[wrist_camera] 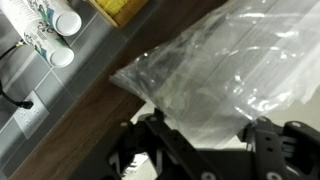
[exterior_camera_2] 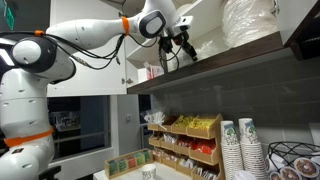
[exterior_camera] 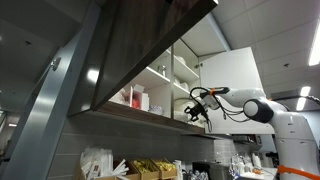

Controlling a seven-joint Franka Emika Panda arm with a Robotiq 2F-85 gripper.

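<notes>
A clear, crinkled plastic bag (wrist_camera: 225, 75) fills the middle of the wrist view; what is inside it is hard to make out. My gripper stands with its fingers apart, and the plastic stretches across the space between and beyond them. Whether the fingers touch it, I cannot tell. In the second exterior view, the gripper (exterior_camera_2: 180, 47) is up at the open cabinet, beside plastic-wrapped goods (exterior_camera_2: 246, 28) on the shelf. The first exterior view shows the gripper (exterior_camera: 190, 112) small and dark at the cabinet's far end.
The dark cabinet bottom edge (exterior_camera_2: 220, 58) runs just below the gripper. On the counter underneath are a wooden organizer (exterior_camera_2: 203, 145) with packets and stacked paper cups (exterior_camera_2: 230, 150). An open white cabinet door (exterior_camera: 230, 75) stands close to the arm.
</notes>
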